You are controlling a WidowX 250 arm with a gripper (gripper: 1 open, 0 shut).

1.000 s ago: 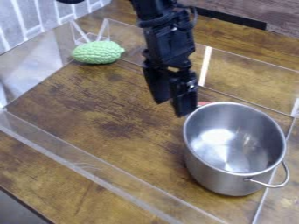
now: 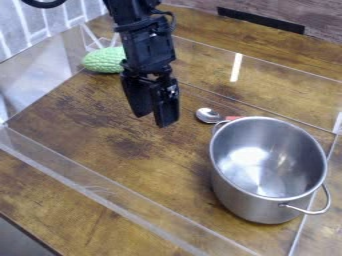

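Note:
My black gripper (image 2: 152,104) hangs over the middle of the wooden table (image 2: 94,140), pointing down, open, with nothing visible between its fingers. To its lower right stands a large steel pot (image 2: 266,160) with side handles. Just right of the gripper, behind the pot, lies a spoon (image 2: 209,115) with a red handle. A light green bumpy vegetable-like object (image 2: 104,59) lies at the back left, partly behind the arm.
Clear low barriers border the work area along the left, front and right. The table's left and front middle is bare. A white strip (image 2: 235,66) shows toward the back right.
The gripper has moved left, away from the pot, uncovering the spoon. The pot and green object have stayed in place.

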